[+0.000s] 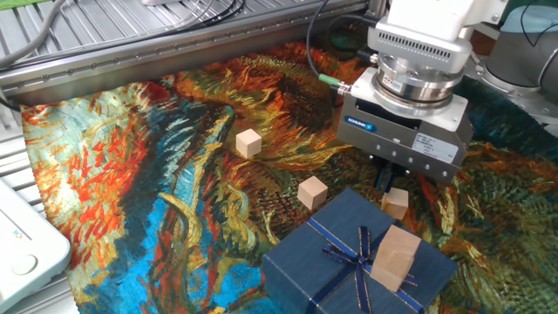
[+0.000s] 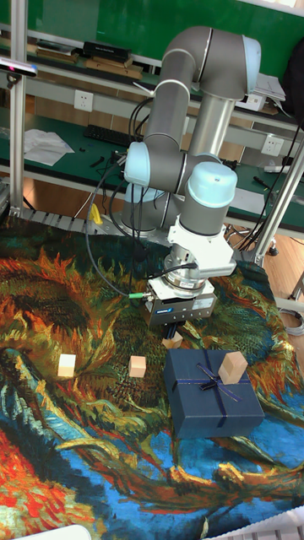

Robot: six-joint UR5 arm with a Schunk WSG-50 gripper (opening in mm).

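My gripper (image 1: 384, 183) points down beside the far edge of the blue gift box (image 1: 309, 262). Its dark fingers are close to a small wooden cube (image 1: 396, 203), seen partly behind the box; in exterior view 3 the same cube (image 2: 172, 342) sits just under the gripper (image 2: 171, 335). Whether the fingers grip it cannot be told, as they are small and dark. A larger wooden block (image 1: 396, 259) rests on the box lid by the ribbon bow. Two more cubes lie on the cloth, one near the box (image 1: 312, 193), another farther left (image 1: 248, 143).
The patterned cloth (image 1: 122, 174) is otherwise clear over its left side. A white device (image 1: 30, 244) stands at the left edge. Along the back runs a metal rail (image 1: 157, 70). A cable with a green plug (image 1: 330, 80) runs to the gripper.
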